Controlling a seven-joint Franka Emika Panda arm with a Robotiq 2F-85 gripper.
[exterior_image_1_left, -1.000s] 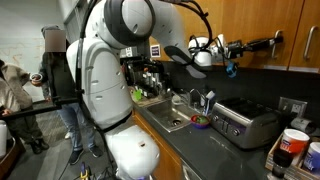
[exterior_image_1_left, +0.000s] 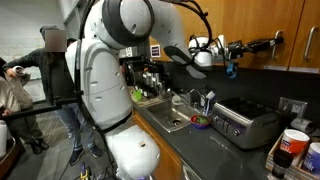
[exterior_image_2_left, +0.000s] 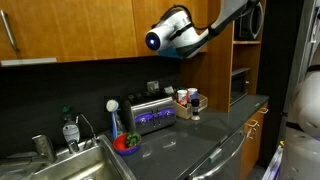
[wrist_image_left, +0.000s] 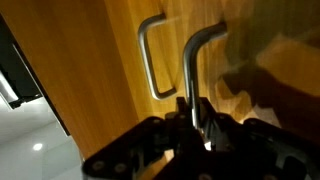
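Observation:
Up at the wooden wall cabinets (exterior_image_1_left: 255, 20), my gripper is shut on a bent metal bar handle (wrist_image_left: 190, 64), which runs in between the fingers in the wrist view. A second metal handle (wrist_image_left: 149, 62) stands beside it, apart from the fingers. In exterior view 1 the dark gripper (exterior_image_1_left: 274, 43) reaches the cabinet front from the left, and another handle (exterior_image_1_left: 309, 42) shows farther right. The cabinet doors look flush there. Exactly how the fingertips meet the bar is dark and hard to see.
Below on the dark counter (exterior_image_1_left: 215, 155) stand a silver toaster (exterior_image_2_left: 150, 114), a wooden box (exterior_image_2_left: 203, 102) with cups and a red bowl (exterior_image_2_left: 127, 149). The sink (exterior_image_2_left: 78, 169) lies to the left. Open air separates the arm from the counter items.

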